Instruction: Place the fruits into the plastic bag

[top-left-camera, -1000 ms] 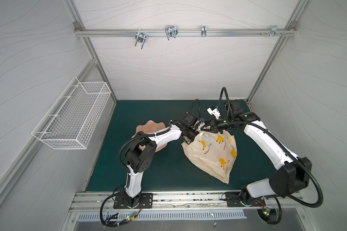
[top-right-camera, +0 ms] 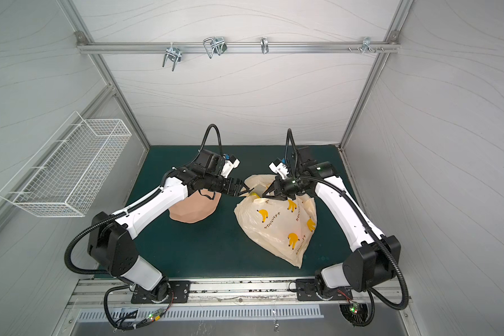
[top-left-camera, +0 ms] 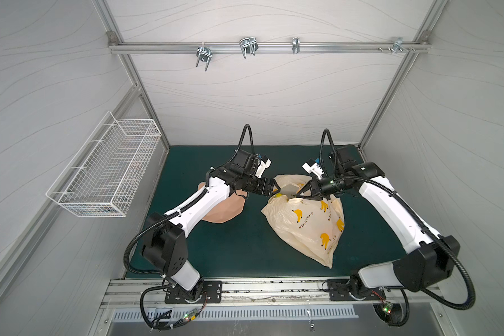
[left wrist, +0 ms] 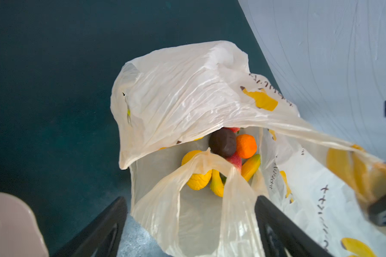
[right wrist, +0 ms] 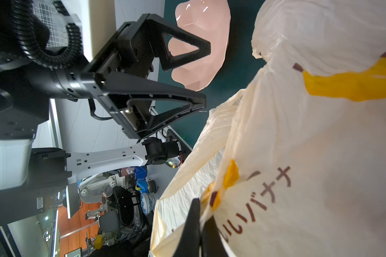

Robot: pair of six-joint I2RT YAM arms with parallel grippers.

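The cream plastic bag, printed with bananas, lies on the table with its mouth towards the back left. Inside it, in the left wrist view, are a dark round fruit, an orange, a red fruit, a yellow round fruit and a yellow elongated fruit; bag folds hide parts of the group. My left gripper is open at the bag's mouth, empty. My right gripper is shut on the bag's rim, which stretches taut towards it. The pink scalloped plate looks bare.
A white wire basket hangs on the left wall. The green table is clear in front of the plate and along the back. Both arms face each other across the bag's mouth.
My left gripper has drawn back leftward and up from the bag, uncovering its mouth. The right arm has shifted only slightly and keeps its hold on the rim.
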